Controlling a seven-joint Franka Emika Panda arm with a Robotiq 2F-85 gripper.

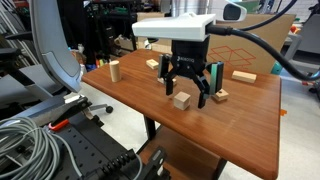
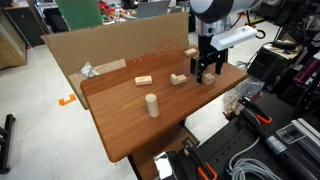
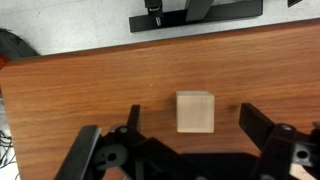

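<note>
A small light wooden block rests on the brown table near its front edge. From above, the wrist view shows the block's square top lying between my two spread fingers, with a gap on either side. My gripper is open and reaches down over the block, its fingertips close around it but apart from it. In the second exterior view the gripper stands at the right end of the table, partly covering the block.
Several other wooden blocks lie about, among them a flat one, one beside my right finger, and an upright cylinder. A cardboard panel closes off the back. The table's front right part is bare.
</note>
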